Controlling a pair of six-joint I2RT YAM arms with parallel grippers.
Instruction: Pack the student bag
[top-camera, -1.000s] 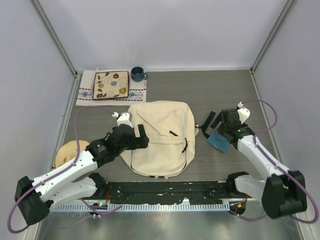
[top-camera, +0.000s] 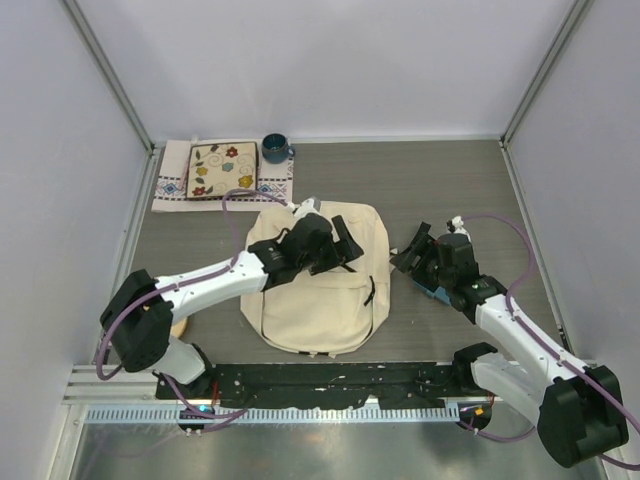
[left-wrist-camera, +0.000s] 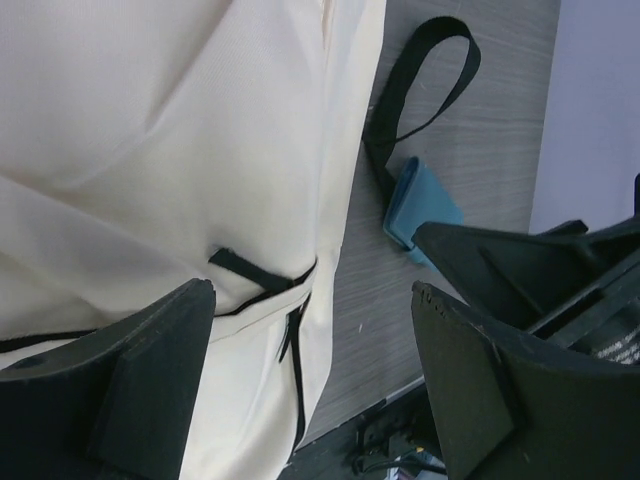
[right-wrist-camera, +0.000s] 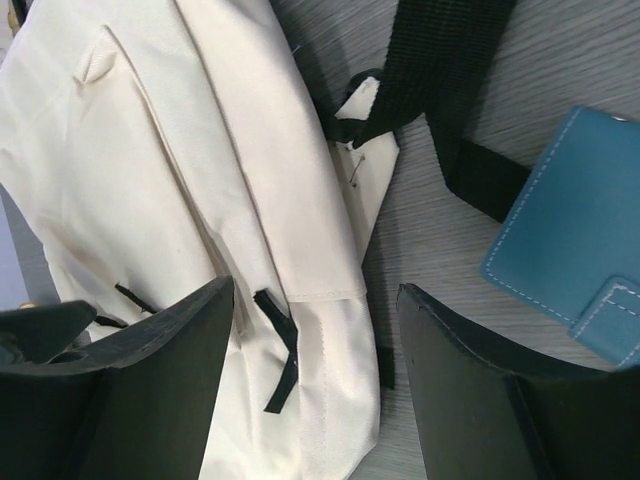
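The cream student bag lies flat on the table, its black zipper pull showing near the pocket seam. Above the bag's upper right part hovers my left gripper, open and empty. My right gripper is just off the bag's right edge, also open, with the bag's side and a black strap below its fingers in the right wrist view. A blue case rests on the table right of the bag, partly covered by the right arm in the top view.
At the back left, a patterned cloth carries a flowered pouch. A dark blue mug stands at its corner. The round wooden item at left is mostly behind the left arm. Bare table lies behind the bag.
My left gripper has travelled right across the bag toward its right side. The right gripper has come left and a little nearer the front, toward the bag's edge. Bag and case stay put.
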